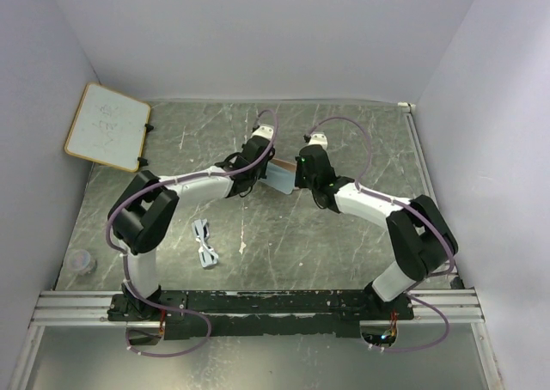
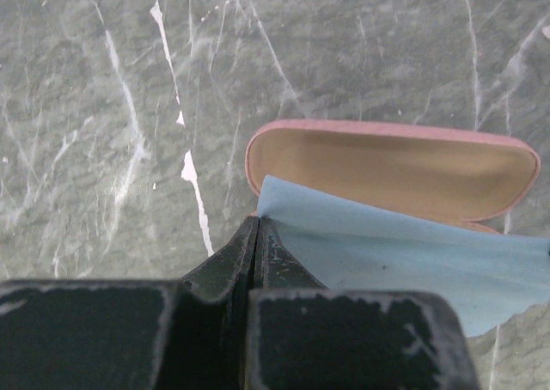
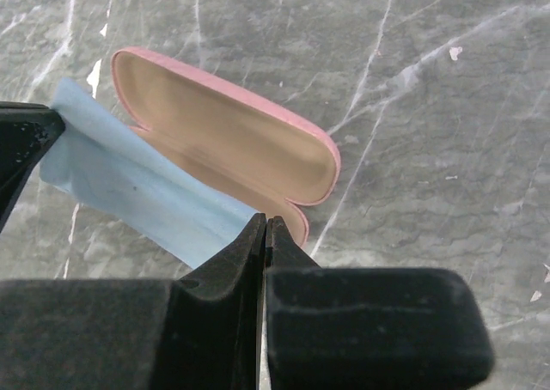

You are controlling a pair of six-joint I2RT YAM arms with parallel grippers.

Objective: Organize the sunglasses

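Observation:
An open glasses case (image 2: 395,162) with a pink rim and tan inside lies on the table. A light blue cloth (image 2: 412,261) hangs stretched over its near half. My left gripper is shut on one upper corner of the cloth. At the opposite corner my right gripper is shut, with the cloth's edge running into its fingertips. White-and-grey folded sunglasses lie on the table at the lower left of the top view. The case's near half is mostly hidden by the cloth.
A framed whiteboard (image 1: 108,125) leans at the back left. A small clear round container (image 1: 82,262) stands near the left edge. The right side and front middle of the marble table are clear.

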